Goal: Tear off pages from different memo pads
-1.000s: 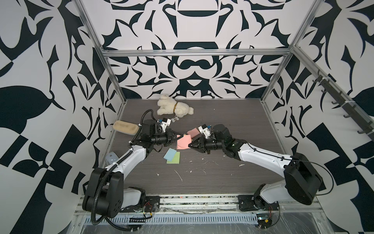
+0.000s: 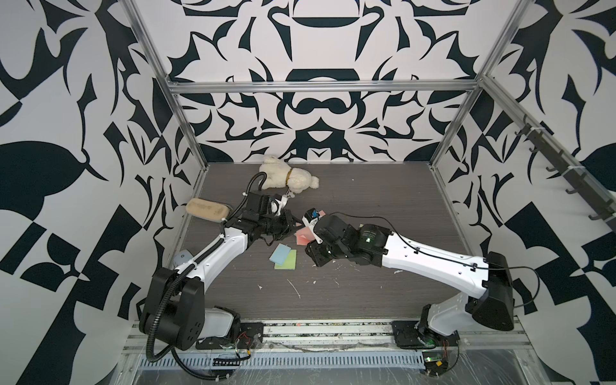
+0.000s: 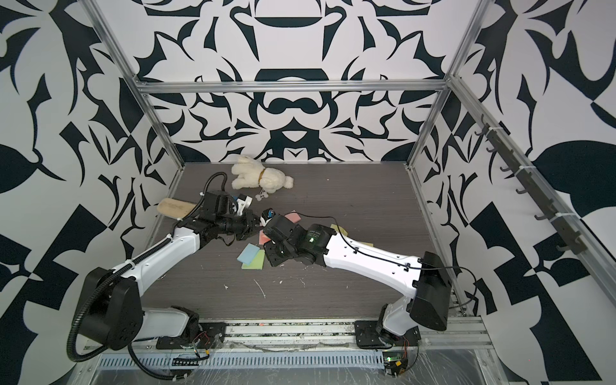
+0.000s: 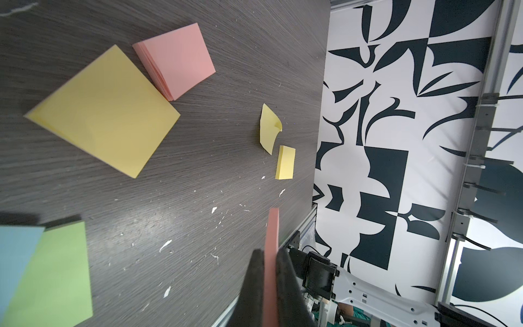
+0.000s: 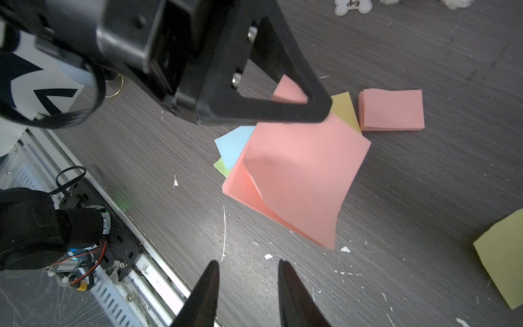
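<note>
A thin pink memo pad (image 5: 305, 169) is pinched in my left gripper, which is shut on it above the table. Its top sheet bows away from the layer beneath, leaving a gap along one edge. In the right wrist view my right gripper stands partly open, close to the pad's lower edge, nothing between its fingers. On the table lie a thick pink pad (image 4: 177, 62), a larger yellow pad (image 4: 103, 111), and a blue pad (image 4: 19, 250) overlapping a green one (image 4: 60, 278). A small yellow pad (image 4: 285, 162) lies farther off.
A curled yellow slip (image 4: 269, 128) lies beside the small yellow pad. The white plush dog (image 2: 288, 174) rests at the back, a tan oblong object (image 2: 207, 209) at the left edge. Paper scraps litter the front; the table's back right is clear.
My right gripper's wrist has turned since a second ago. The left gripper keeps the pad, shifting slightly right.
</note>
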